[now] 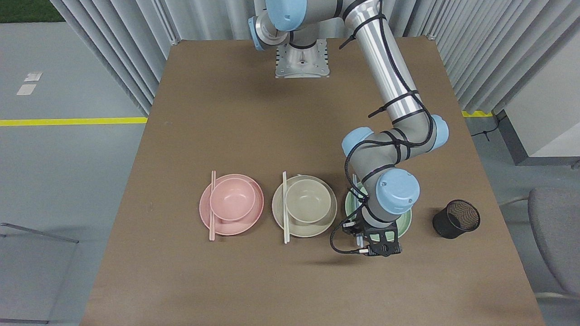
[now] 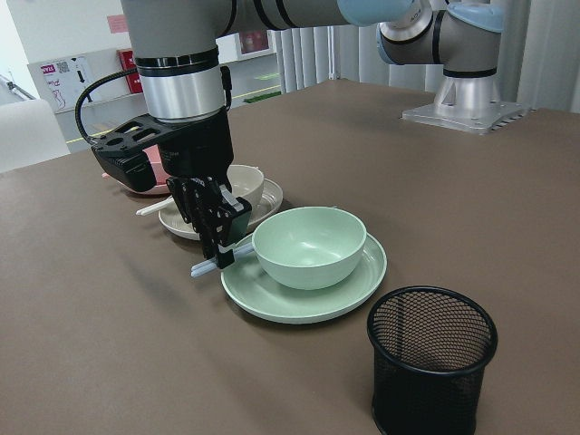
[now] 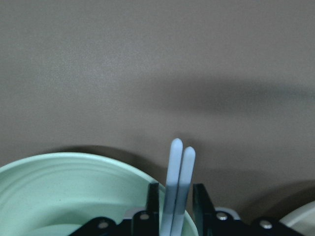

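Observation:
In the wrist view, two pale blue chopsticks [image 3: 173,187] lie between the open fingers of my gripper, with a gap on each side. The left view shows my gripper [image 2: 220,254] low over them at the edge of the mint plate [image 2: 299,304], beside the mint bowl [image 2: 322,254]. In the front view, the arm's end hides most of the mint set. Pink chopsticks [image 1: 212,222] and cream chopsticks [image 1: 285,222] rest on the pink plate [image 1: 239,225] and cream plate [image 1: 307,231], beside their bowls.
A black mesh cup [image 1: 455,220] stands right of the mint plate. The brown table [image 1: 244,108] is clear behind and in front of the dishes. The arm's base [image 1: 302,62] is at the back.

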